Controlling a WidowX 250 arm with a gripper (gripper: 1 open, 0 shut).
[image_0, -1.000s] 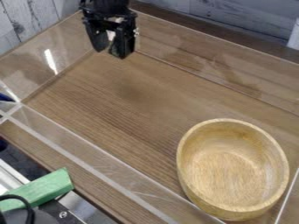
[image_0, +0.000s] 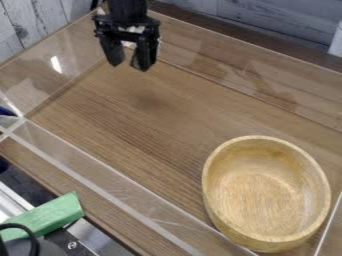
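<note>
My gripper (image_0: 128, 52) is at the top of the view, left of centre, above the far part of the wooden tray floor, its dark body reaching down with open fingers. Something pale shows around and behind the fingers; it is too small and blurred to tell what it is.
A large pale round bowl (image_0: 265, 192) fills the lower right. A green object (image_0: 40, 220) lies outside the clear tray wall at the lower left, near dark cables. The middle of the wooden floor (image_0: 147, 120) is bare.
My gripper dipped slightly toward the viewer. The bowl and the green object are unchanged.
</note>
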